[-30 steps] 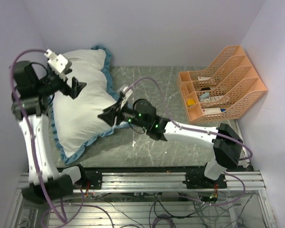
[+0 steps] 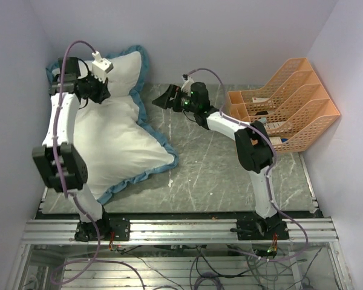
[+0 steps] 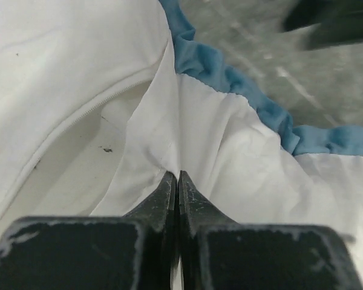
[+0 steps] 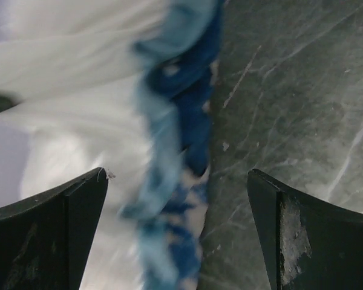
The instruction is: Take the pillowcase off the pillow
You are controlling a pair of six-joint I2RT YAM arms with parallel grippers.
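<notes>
The white pillow in its pillowcase with a ruffled blue border takes up the left of the table. Over its upper part, my left gripper is shut on white fabric. In the left wrist view, a pinched fold of pillowcase cloth runs into the closed fingertips, and a zipper edge shows beside an opening. My right gripper stands open above bare table, just right of the blue border. Between its spread fingers the right wrist view shows a blurred blue ruffle, not touched by them.
At the right, an orange organizer with small items in its compartments stands against the wall. Grey tabletop is free in the middle. Walls close in the left, back and right sides.
My left gripper has moved down onto the pillow and now holds cloth; the fabric's upper part has bulged and shifted. The right gripper moved up, away from the pillow's right corner.
</notes>
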